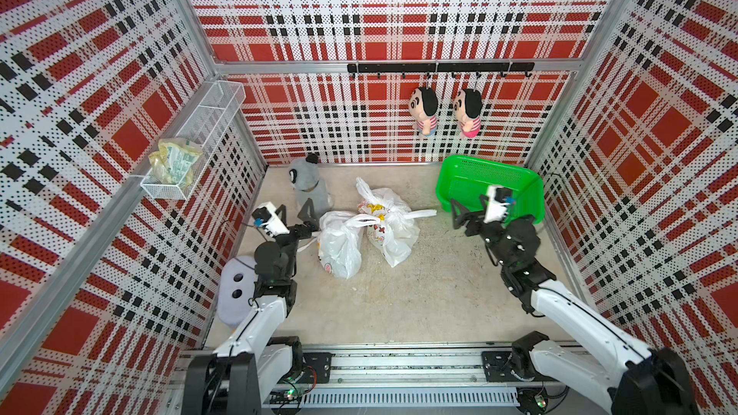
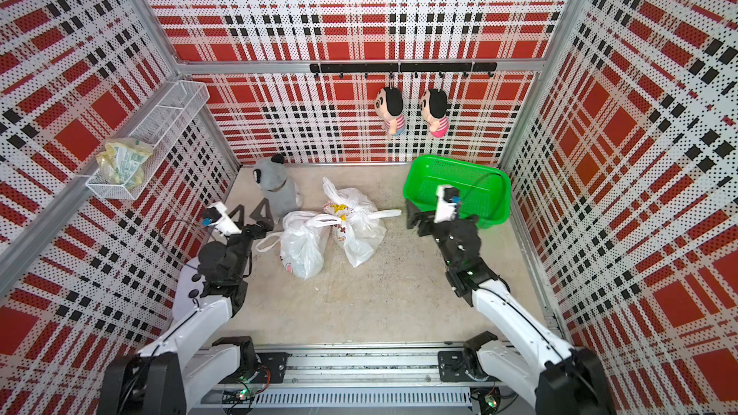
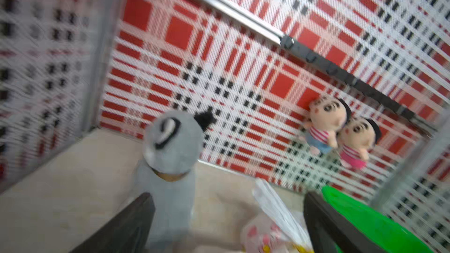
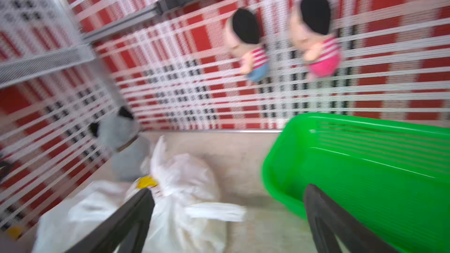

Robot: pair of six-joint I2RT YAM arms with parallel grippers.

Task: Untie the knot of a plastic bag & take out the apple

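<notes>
Two knotted white plastic bags lie side by side on the table: the left bag (image 1: 340, 249) and the right bag (image 1: 392, 238), which has yellow print; their contents are hidden. My left gripper (image 2: 250, 215) is raised just left of the bags, open, its fingers spread wide with nothing between them. My right gripper (image 1: 466, 215) is raised by the front left of the green basket, right of the bags, also open and empty. Both wrist views are blurred.
A green basket (image 2: 453, 169) stands back right, a grey plush toy (image 1: 309, 188) back left. Two dolls (image 1: 423, 111) hang on the rear wall. A wire rack (image 1: 223, 103) holds a package. The front middle of the table is clear.
</notes>
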